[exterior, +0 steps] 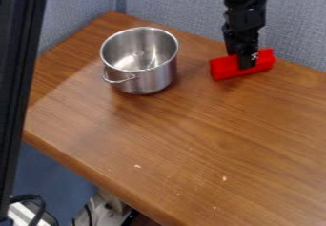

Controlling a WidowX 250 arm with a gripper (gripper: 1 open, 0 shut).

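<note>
My black gripper (245, 54) reaches down from the top onto a red block (227, 68) lying at the back of the wooden table, right of centre. The fingertips are at the block, partly hidden against it; I cannot tell whether they grip it. A steel pot (139, 73) with a wire handle stands to the left, apart from the block.
The wooden table (178, 154) is clear across its front and right. Grey padded walls rise behind it. A dark vertical frame fills the left edge, with cables and hardware below at lower left.
</note>
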